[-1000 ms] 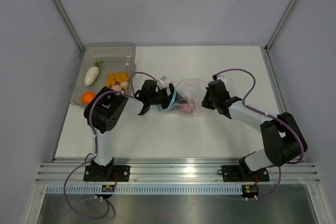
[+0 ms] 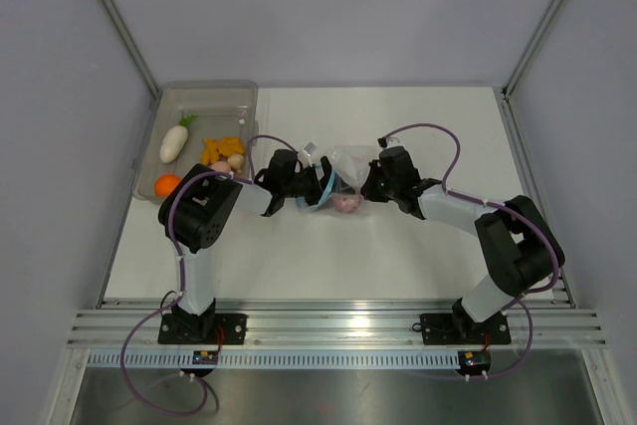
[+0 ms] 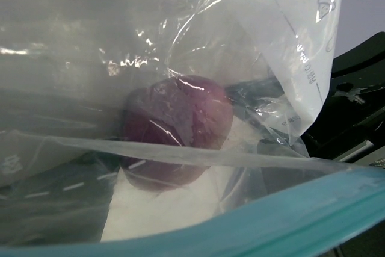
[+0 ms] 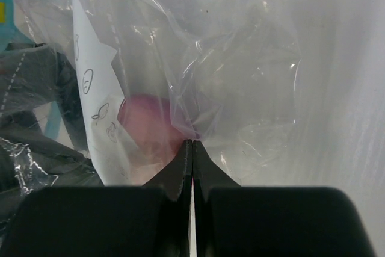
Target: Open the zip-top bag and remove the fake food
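Note:
The clear zip top bag (image 2: 345, 163) lies mid-table with its blue zip edge (image 3: 289, 221) facing left and the mouth spread. A round, pinkish-purple fake food (image 2: 345, 203) is inside, seen through creased film in both wrist views. My left gripper (image 2: 324, 177) stands open at the bag's mouth, its fingers apart with no food between them. At the bag's right end is my right gripper, shut. Its tips press against the clear film beside the purple food (image 4: 144, 121); whether any film is pinched between them cannot be made out.
At the back left, a grey bin (image 2: 249, 94) holds a white radish-like vegetable (image 2: 174, 142), an orange (image 2: 167, 185), yellow pieces (image 2: 227, 146) and other food. Bare white table lies in front of and behind the bag.
My right gripper has moved left into the bag's right end. The film has bunched up and the purple food has shifted slightly left. The left arm looks still.

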